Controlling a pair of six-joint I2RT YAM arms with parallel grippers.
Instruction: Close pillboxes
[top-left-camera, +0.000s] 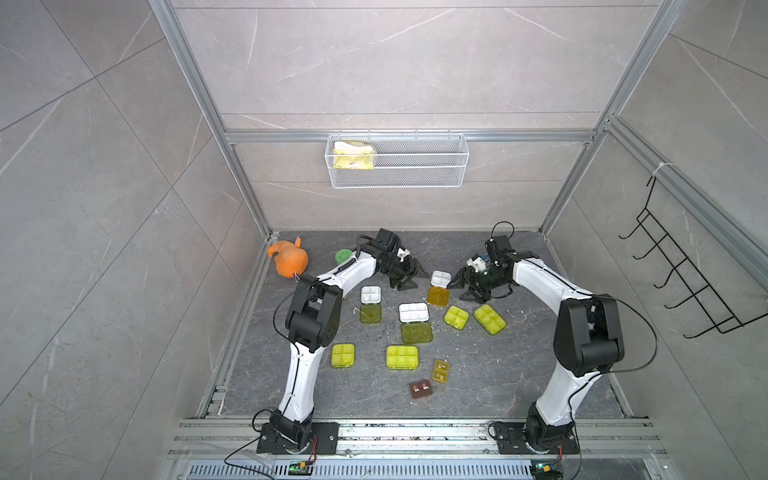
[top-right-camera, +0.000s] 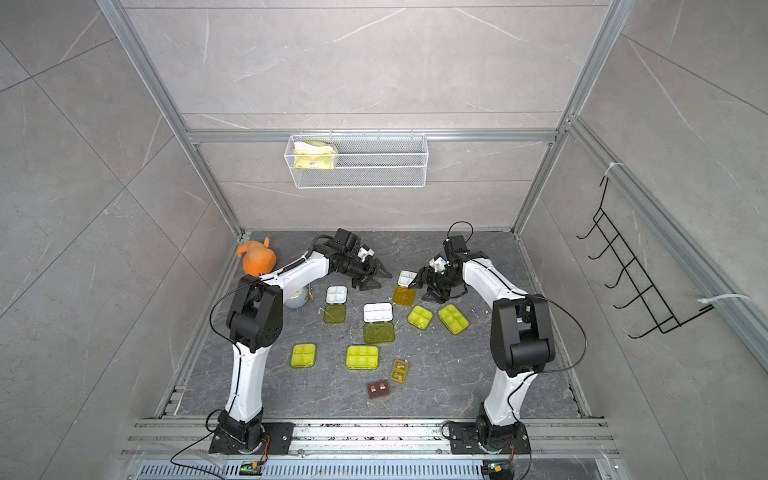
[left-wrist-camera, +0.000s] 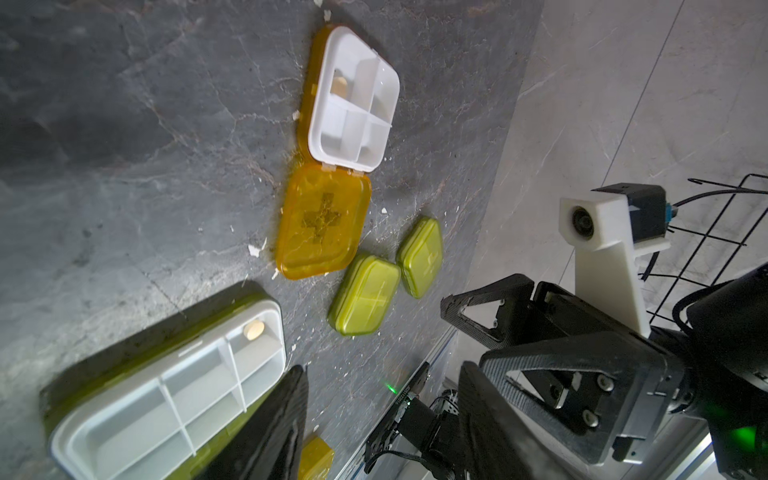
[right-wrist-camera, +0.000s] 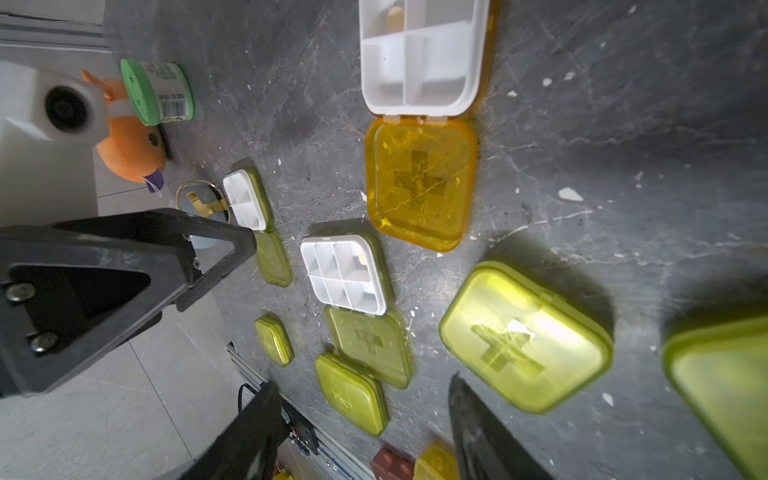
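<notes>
Three pillboxes lie open: an orange one (left-wrist-camera: 324, 224) with white tray (right-wrist-camera: 424, 56), between and below my grippers; a large green one (left-wrist-camera: 184, 392); a small green one (top-left-camera: 370, 313) at left. Trays of the orange and large green ones hold pills. Closed green pillboxes (right-wrist-camera: 525, 336) lie to the right and front. My left gripper (top-left-camera: 405, 273) hangs left of the orange box, fingers apart with nothing between them. My right gripper (top-left-camera: 472, 284) hangs just right of that box, also open and empty.
Small brown (top-left-camera: 421, 389) and yellow (top-left-camera: 440, 370) boxes lie at the front. An orange plush toy (top-left-camera: 289, 260) and a green-lidded tub (right-wrist-camera: 164, 92) stand at the back left. A wire basket (top-left-camera: 397, 172) hangs on the back wall.
</notes>
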